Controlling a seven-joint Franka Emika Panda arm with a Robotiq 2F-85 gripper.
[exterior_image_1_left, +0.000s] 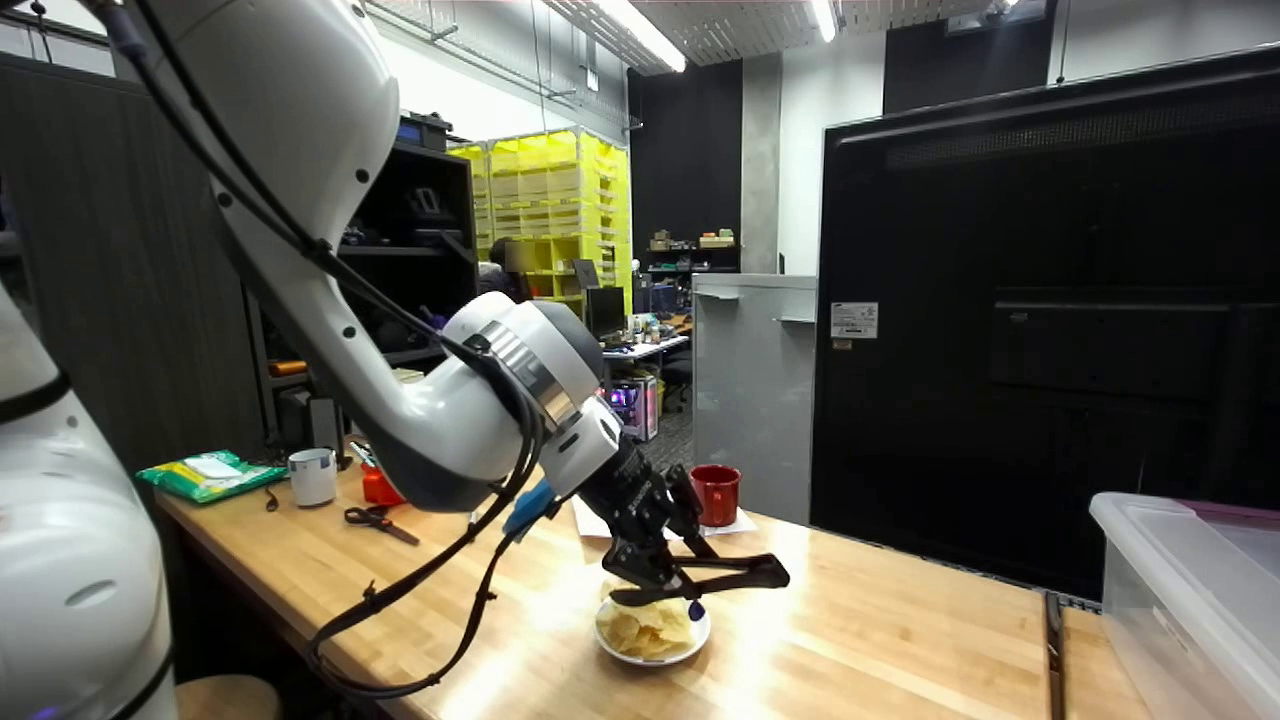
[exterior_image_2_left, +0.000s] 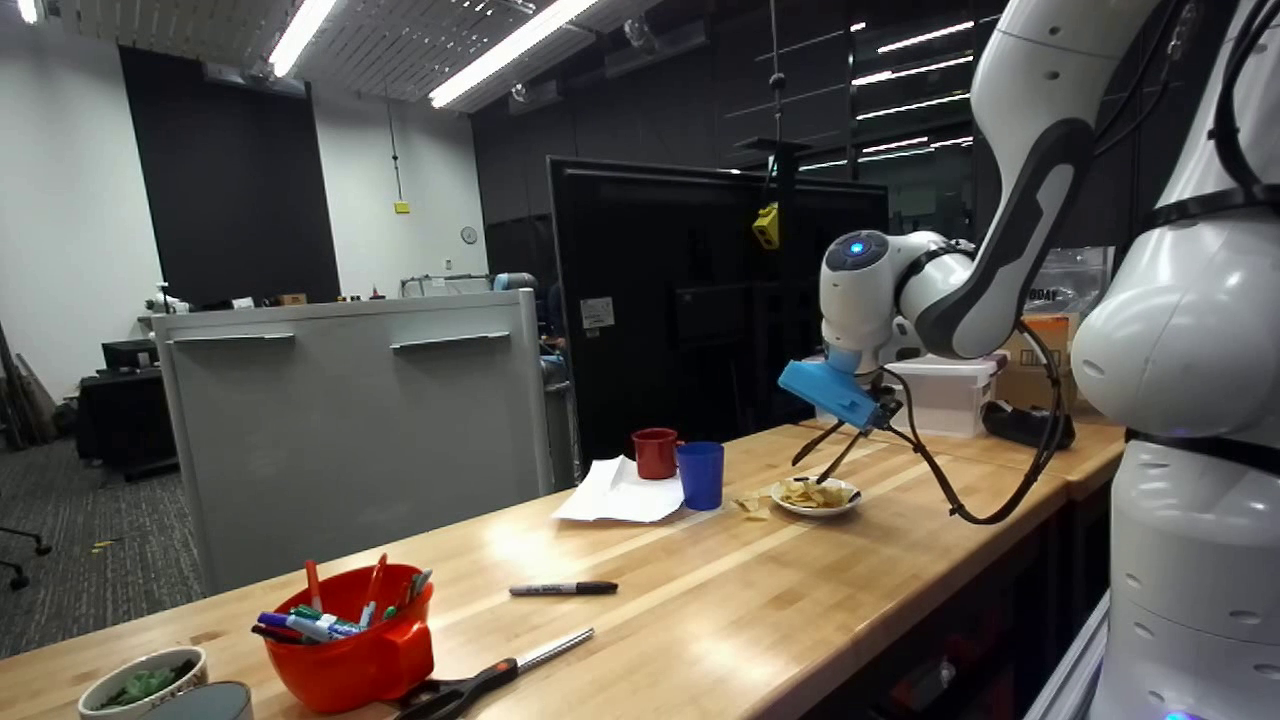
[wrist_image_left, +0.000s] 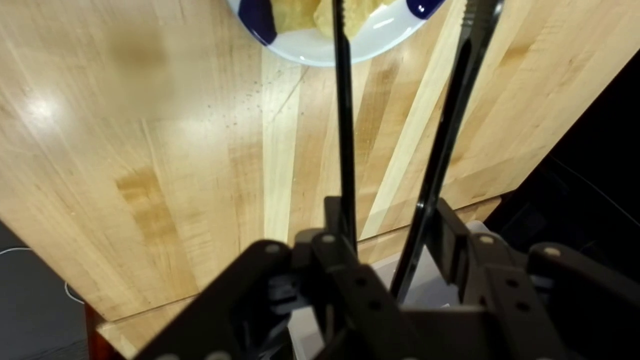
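Black tongs (exterior_image_1_left: 741, 576) are held in my gripper, which is shut around their two arms. Those arms stand apart, with a gap between them in the wrist view, and join at the end nearer the clear bin. Their free ends hang just above a white plate with dark blue patches (wrist_image_left: 312, 51). Yellow chips (exterior_image_1_left: 651, 624) fill the plate. In the wrist view the tong tips run past the top edge, so whether a chip lies between them cannot be told; exterior view 2 shows the tips (exterior_image_2_left: 800, 460) spread and apparently bare.
Loose chips (exterior_image_2_left: 753, 505) lie beside the plate, near a blue cup (exterior_image_2_left: 701, 476) and a red mug (exterior_image_2_left: 655, 454) by white paper. A marker (exterior_image_2_left: 564, 588), scissors (exterior_image_2_left: 486, 684) and a red pen holder (exterior_image_2_left: 354, 660) are farther along. A clear bin (exterior_image_1_left: 1182, 588) borders free table.
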